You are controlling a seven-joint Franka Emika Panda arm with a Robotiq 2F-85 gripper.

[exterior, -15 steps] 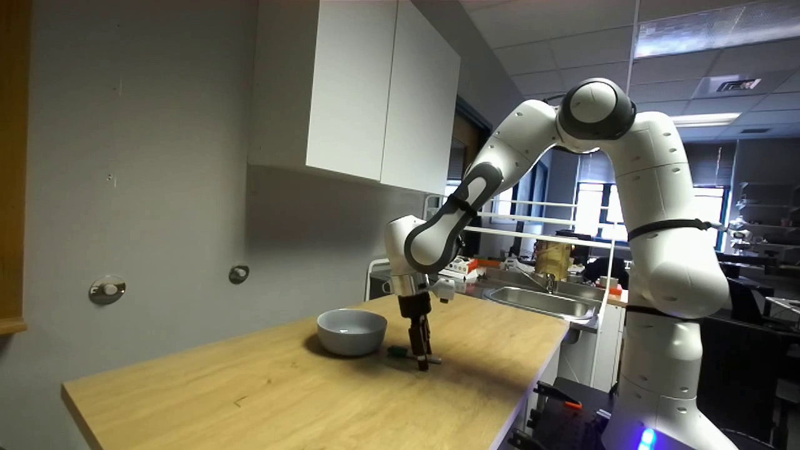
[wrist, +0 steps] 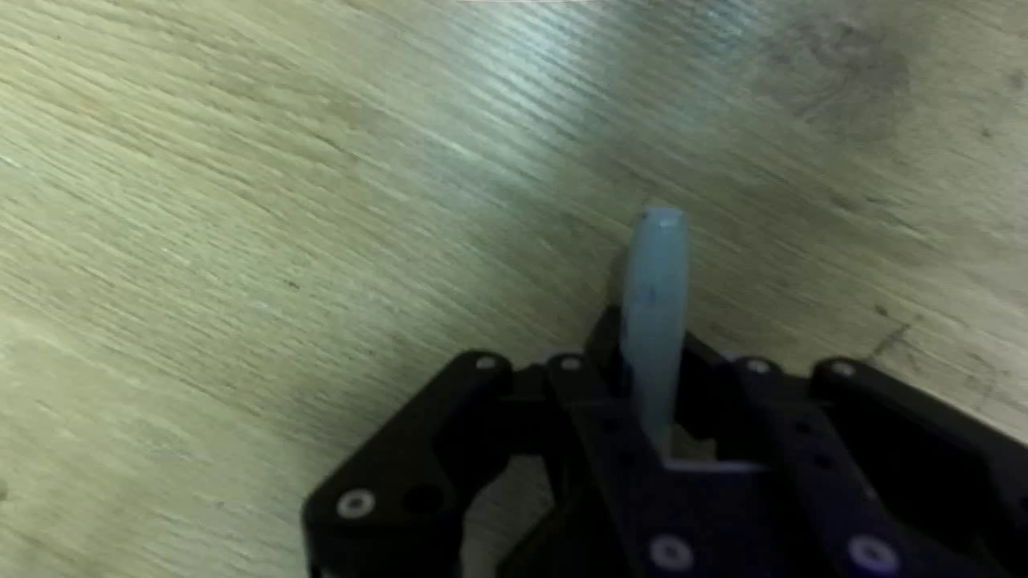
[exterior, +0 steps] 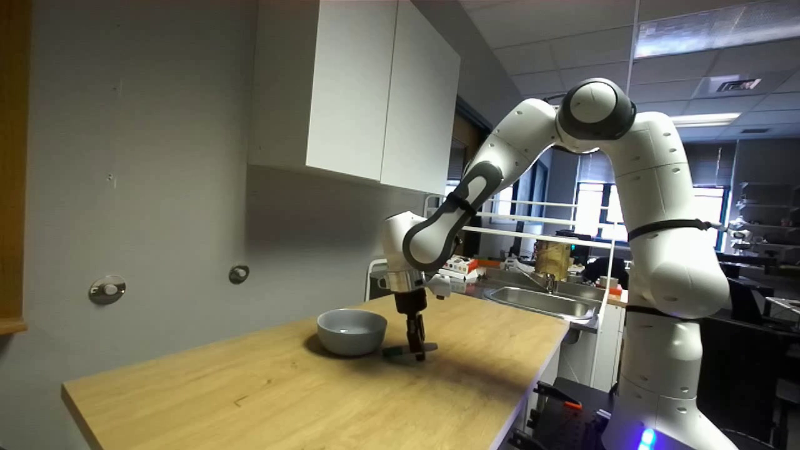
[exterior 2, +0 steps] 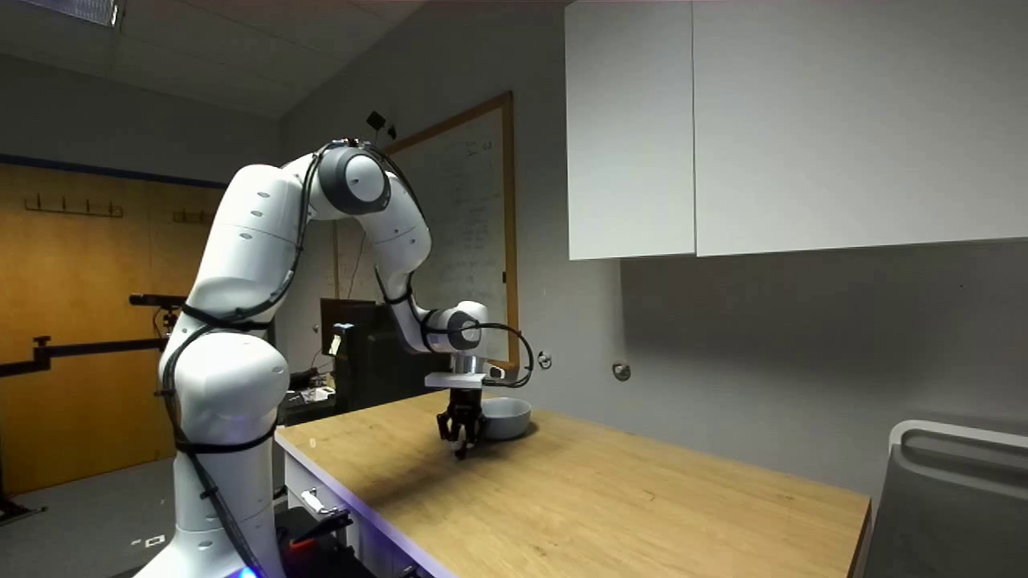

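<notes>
A slim marker-like object [exterior: 429, 347], pale grey at one end and dark green at the other, is held crosswise in my gripper [exterior: 418, 355]. In the wrist view, the pale end of this object [wrist: 657, 289] sticks out past the black fingers [wrist: 602, 337], which are shut on it. It appears slightly above the tabletop. Just left of the gripper in exterior view 1 is a grey bowl [exterior: 352, 332], upright, its inside seeming empty. In exterior view 2 the gripper [exterior 2: 462, 449] partly covers the bowl [exterior 2: 507, 420], and the held object cannot be made out.
The wooden table [exterior: 187, 390] is otherwise clear, with broad free room in front of the bowl. White wall cabinets [exterior: 352, 90] hang above its back edge. A sink [exterior: 544, 301] lies beyond the table's far end.
My gripper has risen slightly and shifted a little left in exterior view 1. The marker-like object has come up with it from the tabletop; the bowl stays put.
</notes>
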